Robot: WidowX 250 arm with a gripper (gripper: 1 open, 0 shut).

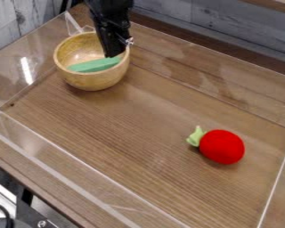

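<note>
A wooden bowl [92, 82] sits on the table at the upper left, with a green oblong piece [95, 65] lying in it. My dark gripper [114, 44] hangs over the bowl's back right part, its tip near the rim. It is shut, and I see nothing clearly held in it. A red tomato-like object [223, 147] with a pale green top lies at the lower right.
The middle and right of the wooden table [145, 151] are clear apart from the red object. A pale grey wooden wall runs along the back. The table's edge shows at the lower left.
</note>
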